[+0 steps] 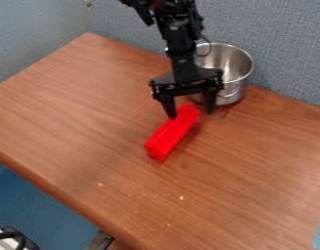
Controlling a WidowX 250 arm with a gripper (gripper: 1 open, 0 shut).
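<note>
A long red block (171, 136) lies on the wooden table, tilted diagonally, its upper end beneath my black gripper (189, 104). The gripper's two fingers are spread, one at the block's upper end and the other to the right, in front of a steel pot (236, 64). The pot stands upright at the back of the table, partly hidden by my arm.
The table (85, 117) is clear on the left and at the lower right. A grey padded wall runs behind it. A dark device with white shows at the bottom left corner.
</note>
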